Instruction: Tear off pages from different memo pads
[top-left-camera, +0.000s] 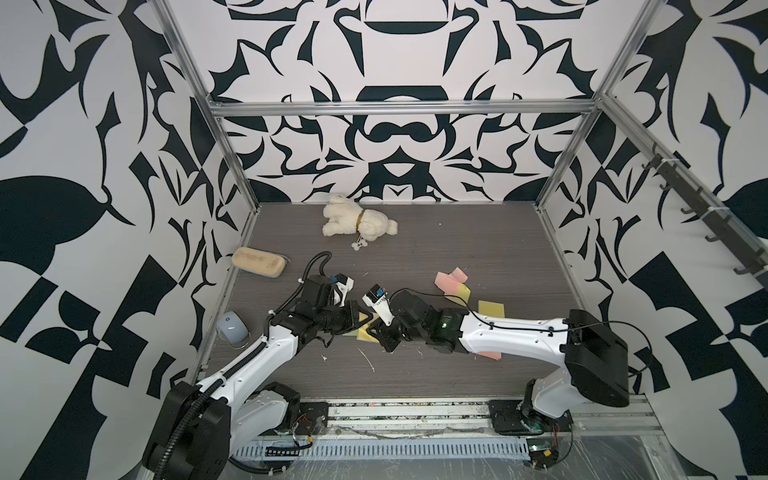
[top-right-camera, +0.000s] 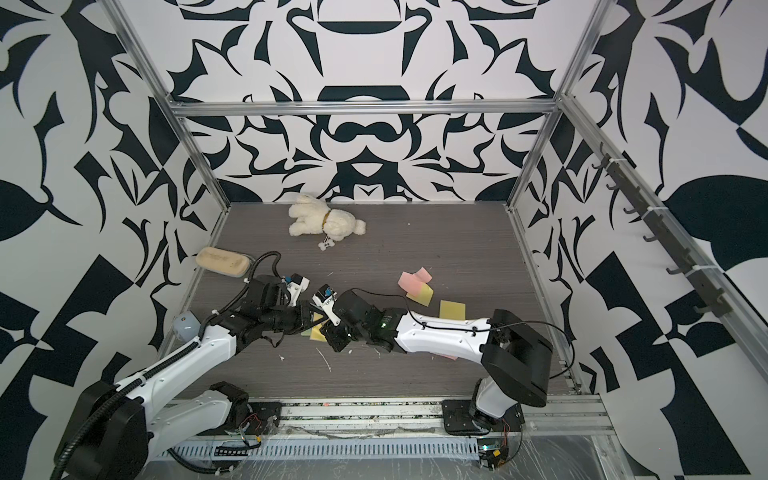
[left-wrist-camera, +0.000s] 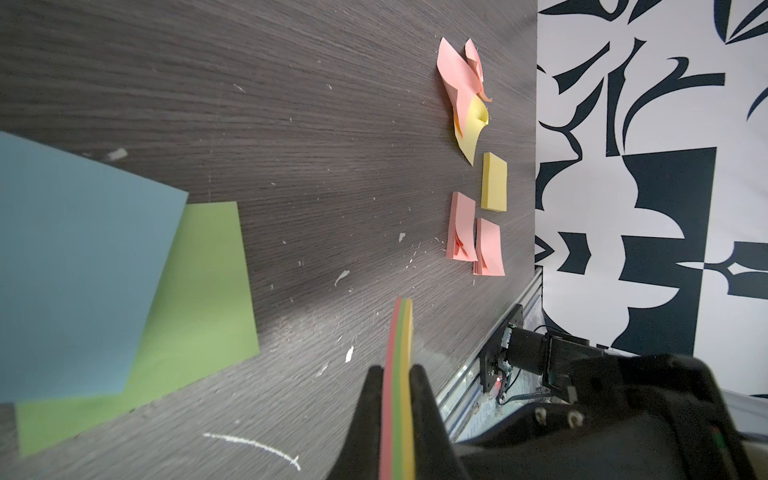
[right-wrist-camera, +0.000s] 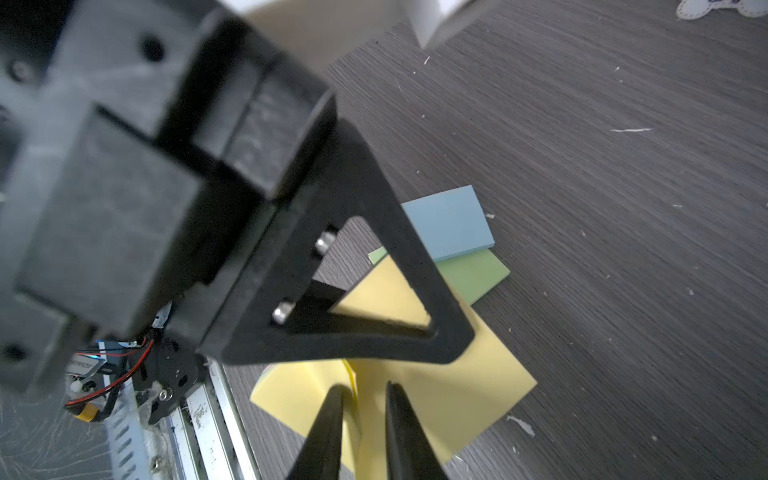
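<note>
At the bottom of the left wrist view my left gripper is shut on a thin layered memo pad (left-wrist-camera: 398, 328), seen edge-on in pink, green and yellow. The right wrist view shows that pad's broad yellow face (right-wrist-camera: 472, 392) behind the black left finger. My right gripper stands partly open beside it, a raised yellow page (right-wrist-camera: 296, 392) with its folded edge in the gap between the fingertips. A blue pad (left-wrist-camera: 80, 272) lies over a green one (left-wrist-camera: 212, 296) on the table. In the top left view the two grippers meet and hide most of the yellow pad.
Loose pink and yellow sheets (top-left-camera: 446, 282), a yellow pad (top-left-camera: 490, 308) and two pink pads (left-wrist-camera: 461, 228) lie to the right. A plush toy (top-left-camera: 356, 218) rests at the back; a tan case (top-left-camera: 258, 261) and grey mouse (top-left-camera: 232, 329) lie left. The back right is clear.
</note>
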